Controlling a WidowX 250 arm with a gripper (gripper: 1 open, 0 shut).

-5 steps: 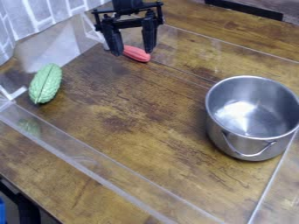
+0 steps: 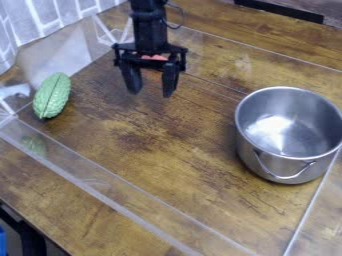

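Note:
My black gripper (image 2: 150, 78) hangs open over the back middle of the wooden table, its two fingers apart with nothing seen between them. Behind it, partly hidden by the gripper, lies a small red object (image 2: 156, 57). A green ridged vegetable-like object (image 2: 52, 95) lies at the left. A steel pot (image 2: 289, 136) with a wire handle stands at the right, its inside empty.
Clear plastic walls edge the wooden table (image 2: 160, 175) at left, front and right. A white patterned cloth or curtain is at the back left. The middle and front of the table are free.
My gripper has moved forward and lower in the view, away from where the red object showed more fully; it now covers more of that object. The pot and green object are unmoved.

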